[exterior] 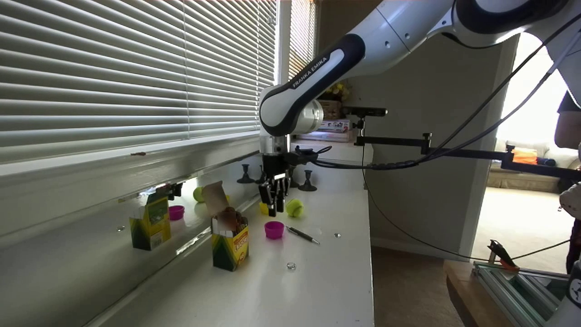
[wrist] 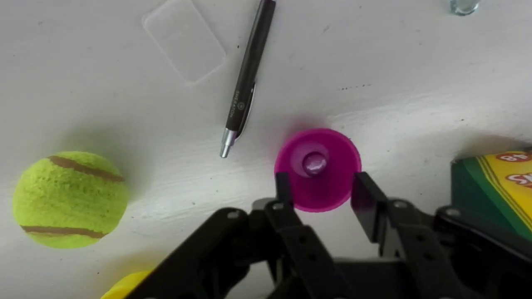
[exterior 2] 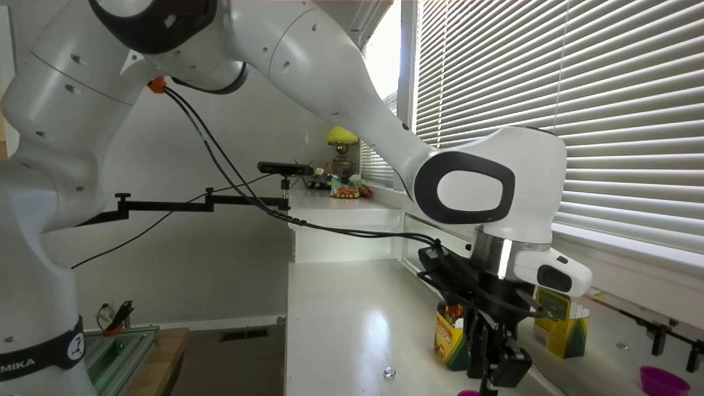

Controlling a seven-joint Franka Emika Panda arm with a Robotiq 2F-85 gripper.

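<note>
A small magenta cup (wrist: pixel 333 192) stands upright on the white counter, and a clear, round glass piece (wrist: pixel 314 163) shows inside it in the wrist view. Above the cup hangs my gripper, part open and pointing down. Its two fingers appear on either side of the cup's near half, with nothing held between them. Exterior view 1 shows the gripper (exterior: pixel 276 211) over and slightly behind the magenta cup (exterior: pixel 273 230), apart from it. In exterior view 2 only a sliver of the cup (exterior 2: pixel 468 393) appears at the bottom edge.
A crayon box (exterior: pixel 231 248) with its lid up stands close by. Around the cup lie a pen (wrist: pixel 247 74), a tennis ball (wrist: pixel 70 199), a yellow cup (wrist: pixel 127 285), a clear flat piece (wrist: pixel 184 40) and a glass piece (exterior: pixel 291 266). The front counter is mostly clear.
</note>
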